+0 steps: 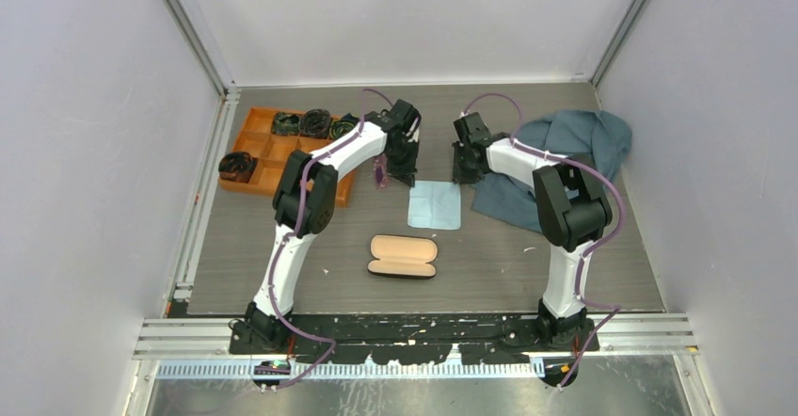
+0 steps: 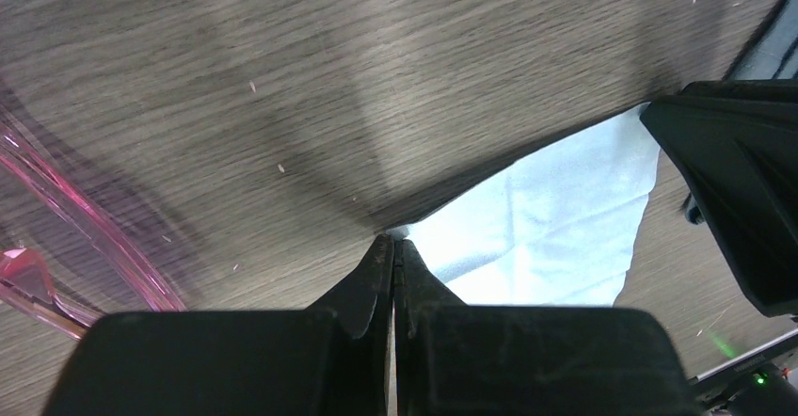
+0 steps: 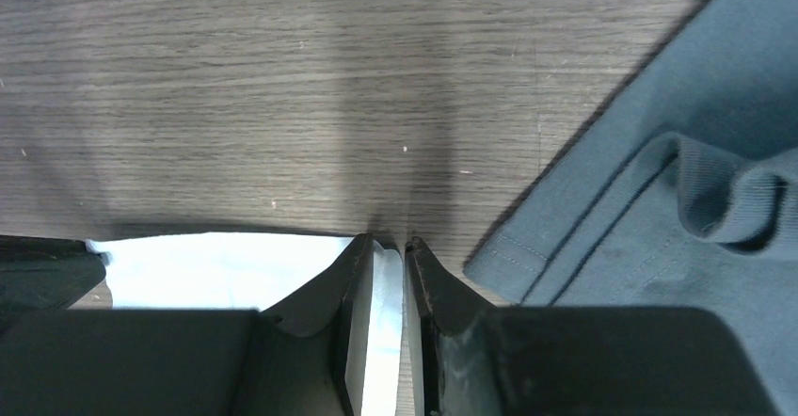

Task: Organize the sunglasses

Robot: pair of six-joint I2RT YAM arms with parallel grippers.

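A light blue cleaning cloth (image 1: 435, 207) lies spread on the table between my two grippers. My left gripper is shut on the cloth's far left corner. At the far right corner, my right gripper stands slightly open, and a bit of the cloth (image 3: 385, 280) shows in the gap between its fingers. Pink-framed sunglasses (image 1: 380, 172) rest left of the cloth, their clear pink frame (image 2: 89, 218) partly seen in the left wrist view. The glasses case (image 1: 403, 248) stands open toward the near side, its tan lining empty.
An orange compartment box (image 1: 249, 143) holding several dark coiled items stands at the left, partly behind the left arm. Crumpled blue-grey fabric (image 1: 588, 138) lies at the right, beneath the right arm. Bare table surrounds the case.
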